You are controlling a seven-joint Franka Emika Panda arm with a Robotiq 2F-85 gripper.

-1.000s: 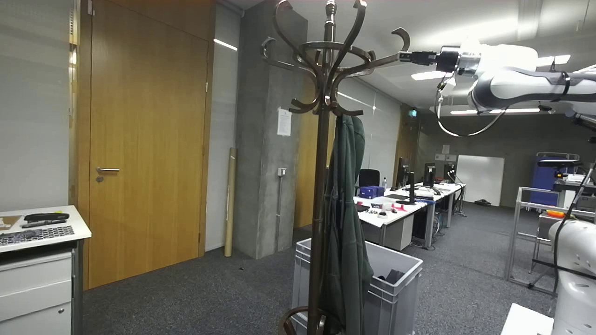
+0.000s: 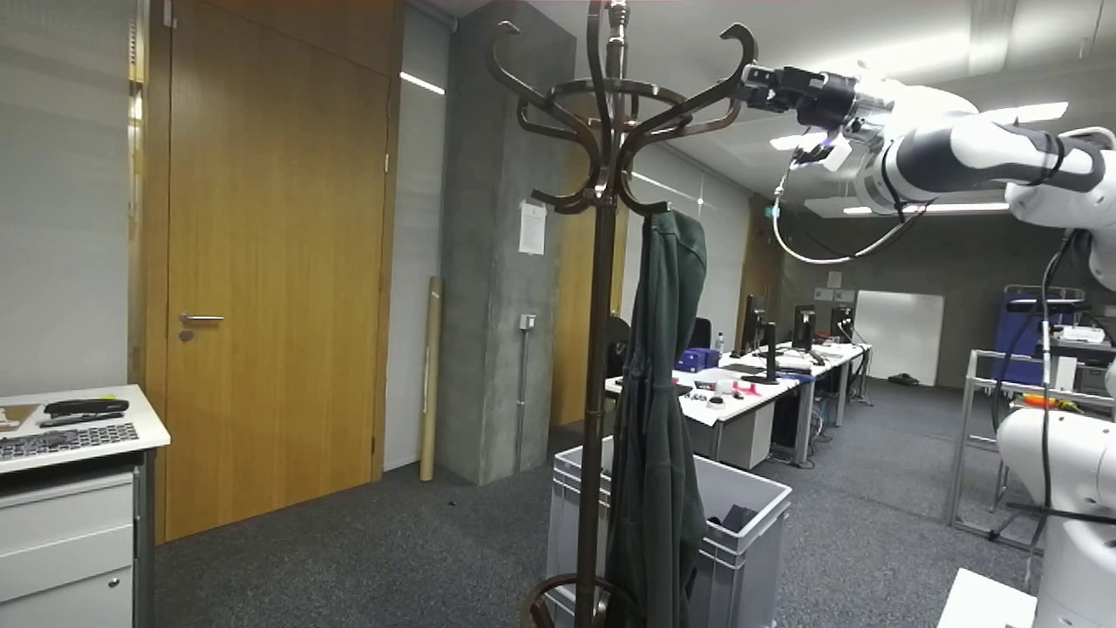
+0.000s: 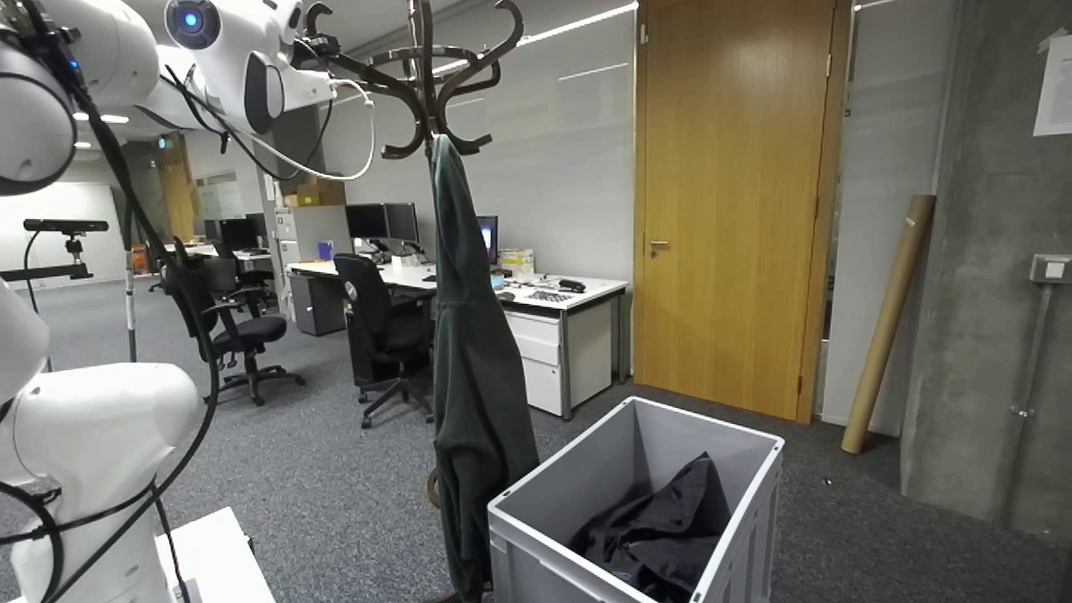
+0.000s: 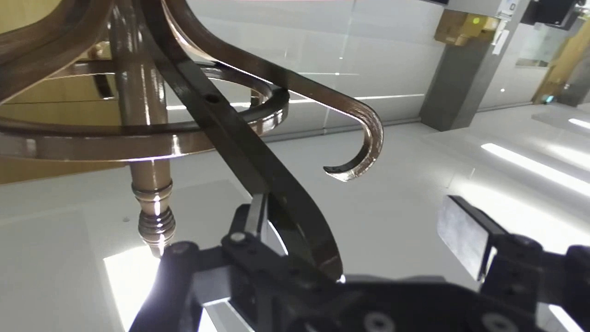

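Note:
A dark brown coat stand (image 2: 603,345) rises in front of the arm, its curved hooks spread around a ring at the top. A dark green jacket (image 2: 670,387) hangs from one of its lower hooks. My gripper (image 2: 755,85) is up at the right-hand upper hook. In the wrist view the gripper is open, its fingers wide apart. One hook arm (image 4: 265,171) runs between them, close against the left finger (image 4: 256,216); whether it touches is unclear. The right finger (image 4: 463,237) stands well clear of it.
A grey open crate (image 3: 643,442) with dark cloth (image 3: 663,528) inside stands on the floor beside the stand. Another upper hook (image 4: 343,108) curves near the gripper. Desks (image 2: 732,392) stand behind; carpet in front of the wooden door (image 2: 277,272) is free.
The stand's upper hooks have turned, and the jacket has swung a little to the right in exterior view 1. My gripper has moved slightly left, with the arm now angled.

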